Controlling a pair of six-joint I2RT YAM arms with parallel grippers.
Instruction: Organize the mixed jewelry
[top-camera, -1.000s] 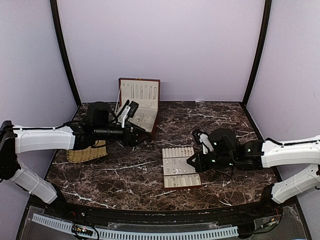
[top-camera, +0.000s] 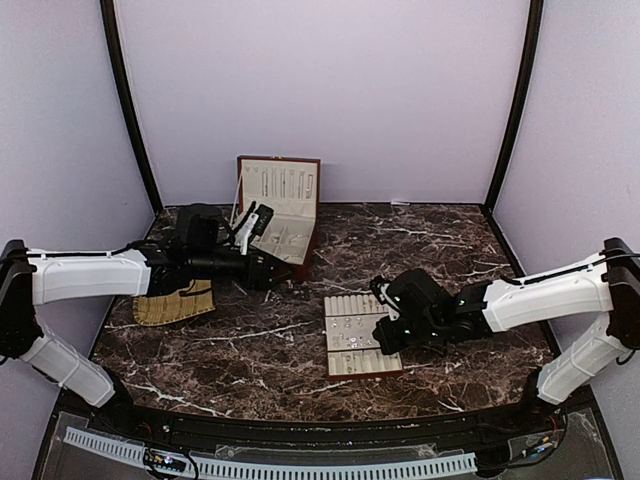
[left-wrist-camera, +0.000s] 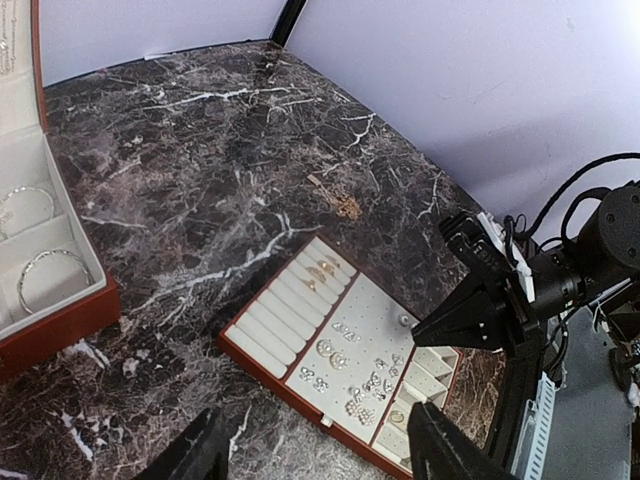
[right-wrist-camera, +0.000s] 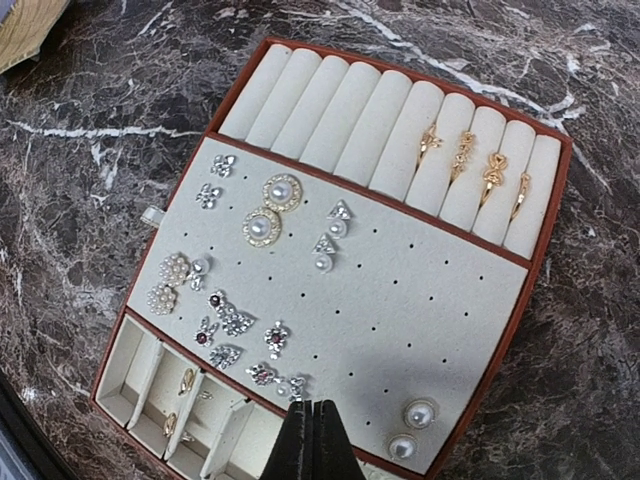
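A red-rimmed jewelry tray (top-camera: 350, 333) lies on the marble table. In the right wrist view its ring rolls (right-wrist-camera: 330, 110) hold gold rings at the right end; the earring board (right-wrist-camera: 400, 310) carries pearl and silver earrings, and lower compartments (right-wrist-camera: 135, 365) hold small gold pieces. My right gripper is shut over the board's lower edge, near silver earrings, with nothing visible between its fingers. My left gripper is open above the table, left of the tray, empty.
An open jewelry case (top-camera: 278, 190) with necklaces and bangles stands at the back left. A tan woven mat (top-camera: 165, 310) lies at the left. The back right of the table is clear.
My right arm has moved left and down toward the near part of the tray. My left arm has hardly moved.
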